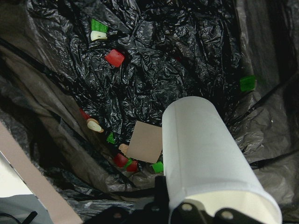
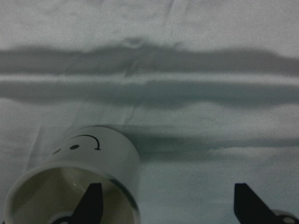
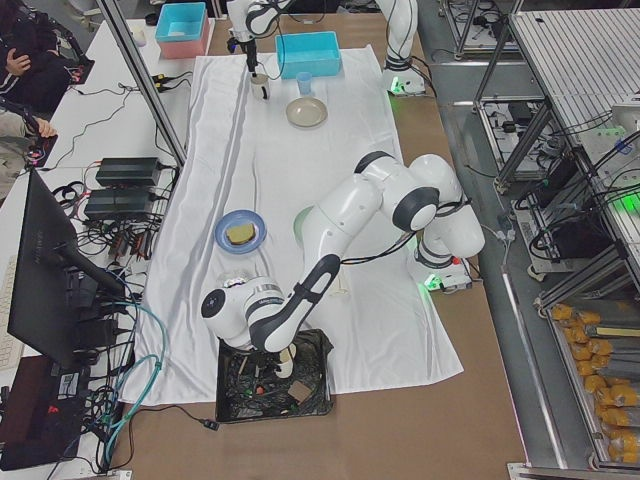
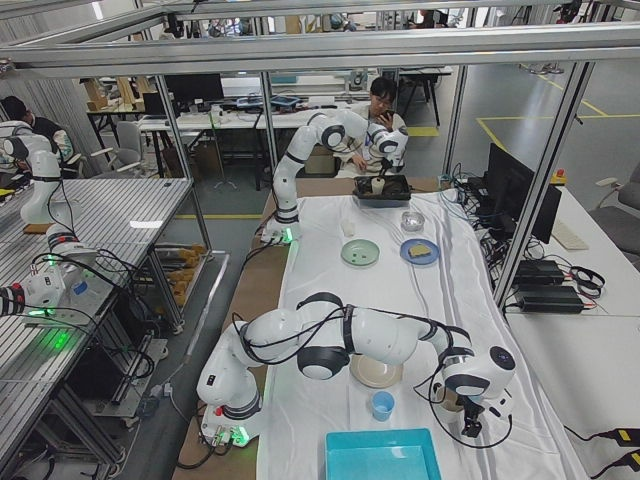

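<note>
A white paper cup is held by my left gripper, low in the left wrist view, over a bin lined with black plastic. In the bin lie small red pieces, green pieces and a brown square card. The left fingertips are mostly hidden by the cup. My right gripper is open above a smiley mug, its left finger over the mug's mouth.
A blue plate with a yellow sponge, a green plate, a steel bowl, a beige plate, a blue cup and a turquoise tray share the white cloth.
</note>
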